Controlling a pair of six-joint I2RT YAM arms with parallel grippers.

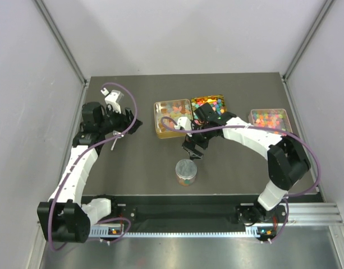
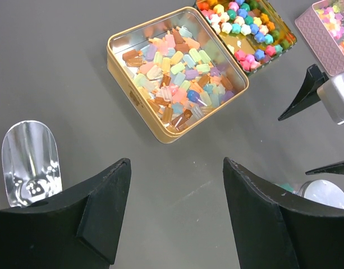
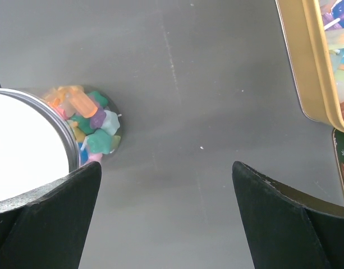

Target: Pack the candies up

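Note:
A lidded clear canister (image 1: 186, 172) holding colored candies stands at the front middle; in the right wrist view its white lid (image 3: 26, 143) is at the left. My right gripper (image 1: 194, 151) hangs open just behind and above it, nothing between its fingers. My left gripper (image 1: 132, 123) is at the left, fingers apart and empty, over the table near a metal scoop (image 2: 31, 165). A gold tin of popsicle-shaped candies (image 2: 132, 95) sits at the back middle, beside a tin of star candies (image 2: 247, 28).
A pink box of candies (image 2: 315, 39) is at the right back. The bare table (image 1: 138, 168) is clear at the front left and right of the canister.

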